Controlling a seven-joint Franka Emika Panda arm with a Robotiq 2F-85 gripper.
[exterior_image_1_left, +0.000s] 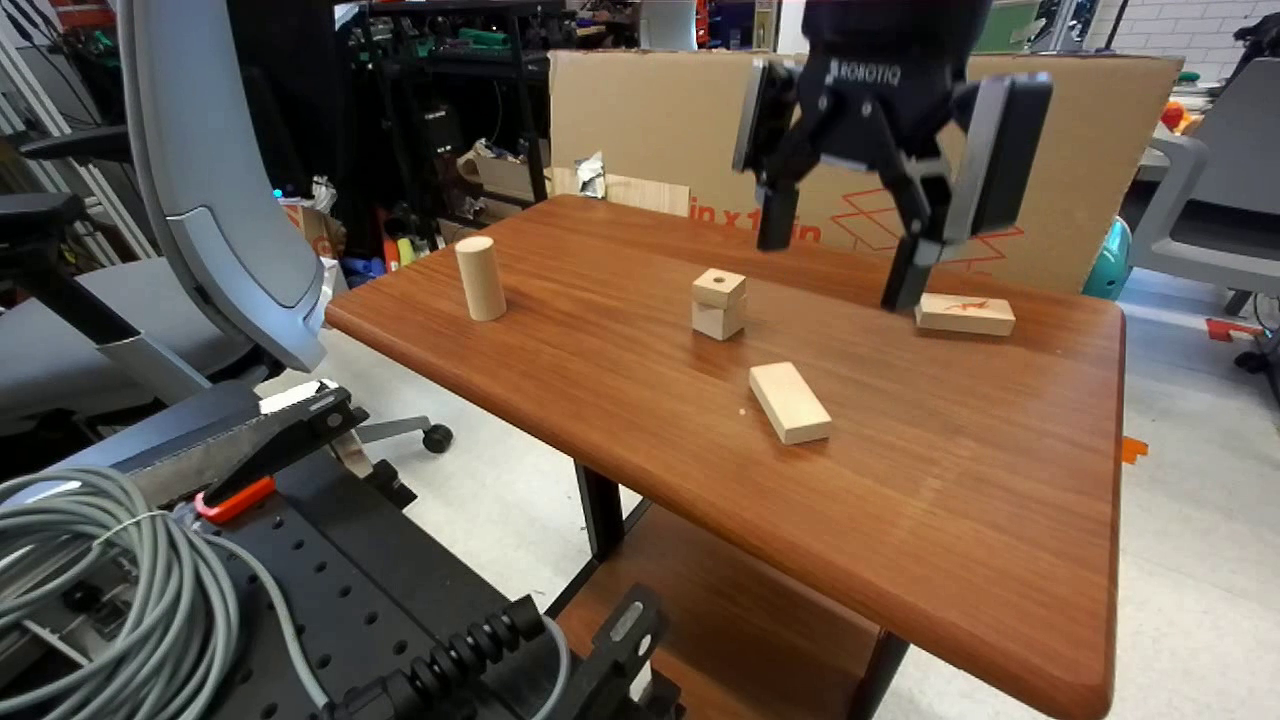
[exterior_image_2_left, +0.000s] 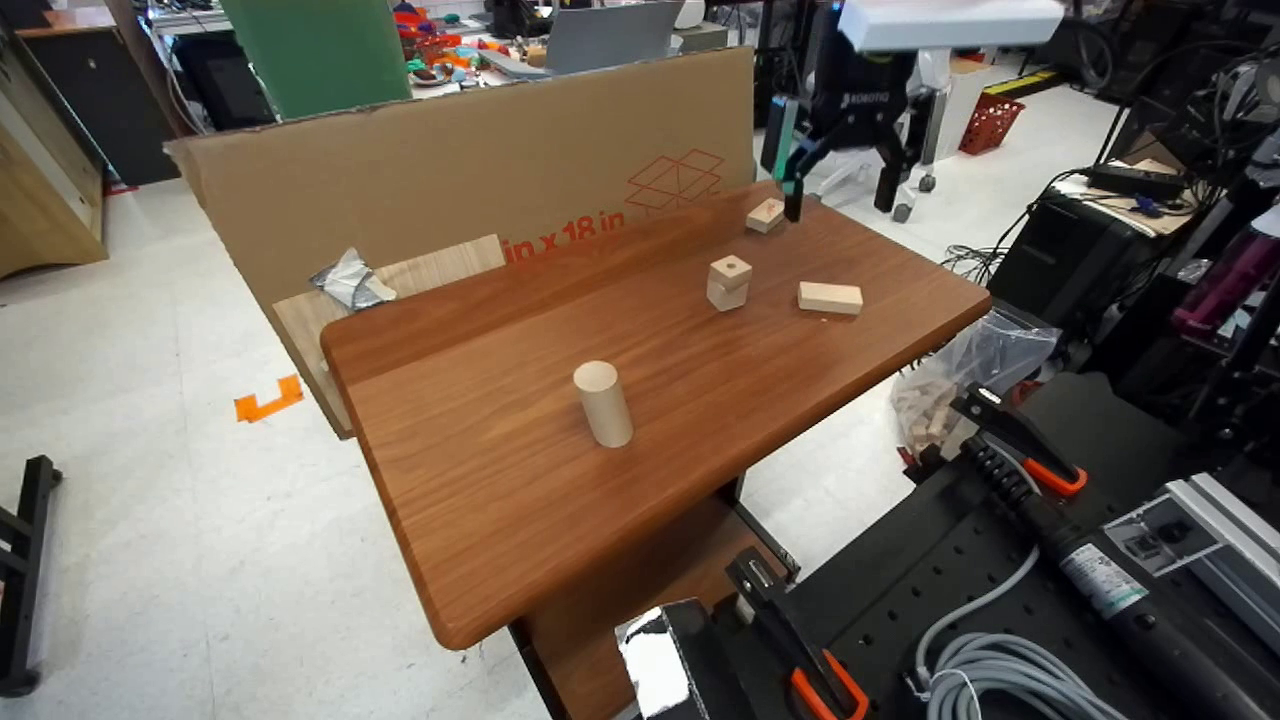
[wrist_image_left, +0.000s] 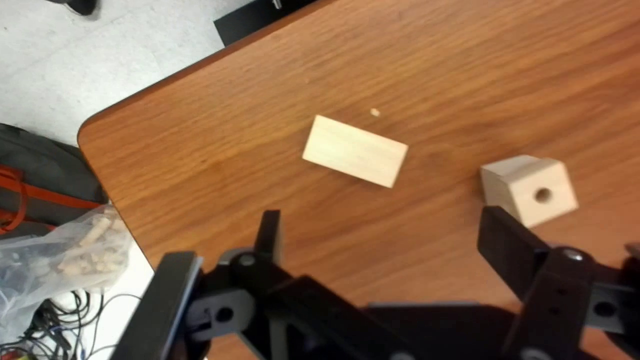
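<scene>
A plain flat wooden block (exterior_image_1_left: 789, 403) lies on the table's near-middle part, and in the wrist view this block (wrist_image_left: 355, 151) is just beyond the fingers. High over the far part of the table, my gripper (exterior_image_1_left: 842, 254) stands open with nothing between its fingers. A small stack of wooden pieces (exterior_image_1_left: 719, 305), the top one with a round hole, is to the left of the plain block; the stack (wrist_image_left: 528, 190) appears by the right finger in the wrist view. Near the back edge lies a wooden block with a red drawing (exterior_image_1_left: 966, 314). Upright at the left stands a wooden cylinder (exterior_image_1_left: 481, 278).
The wooden table (exterior_image_2_left: 504, 480) has much bare room around the pieces. A cardboard sheet (exterior_image_2_left: 456, 180) stands along its back edge. Beside the near side is a black cart (exterior_image_1_left: 396, 576) with coiled cable, and a grey chair (exterior_image_1_left: 222, 180) stands close to the left end.
</scene>
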